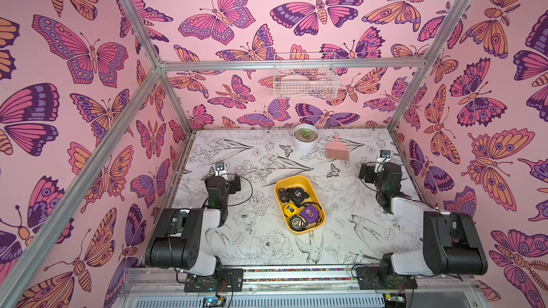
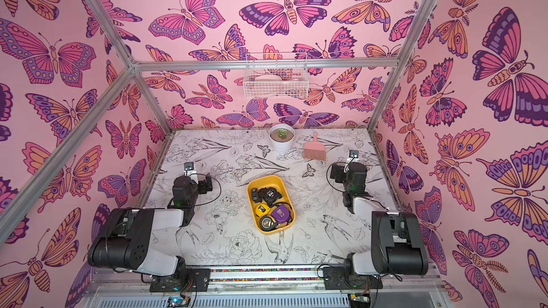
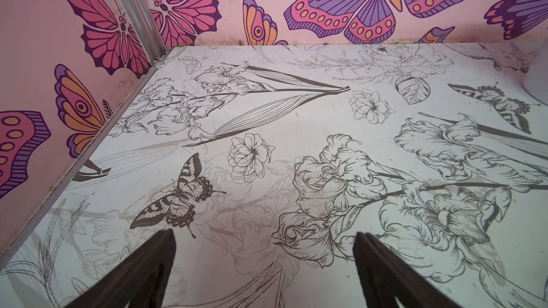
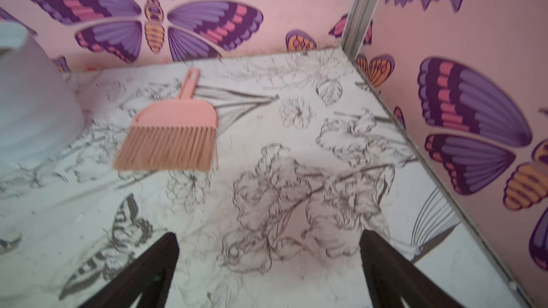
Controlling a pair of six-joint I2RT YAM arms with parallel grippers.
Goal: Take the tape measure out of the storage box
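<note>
In the middle of the table lies a yellow storage box (image 1: 279, 207) holding several items. Among them is a yellow and black tape measure (image 1: 291, 209), next to a purple item (image 1: 310, 214); parts of the contents overlap. My left gripper stands open at the table's left, its two dark fingers wide apart over bare tabletop. Over on the right, my right gripper is likewise open with nothing between its fingers. Both are well away from the box, which neither wrist view shows.
At the back stand a white plant pot (image 1: 305, 143) and, beside it, a pink dustpan brush (image 1: 337, 149). A white wire basket (image 1: 306, 89) hangs on the back wall. The table around the box is clear.
</note>
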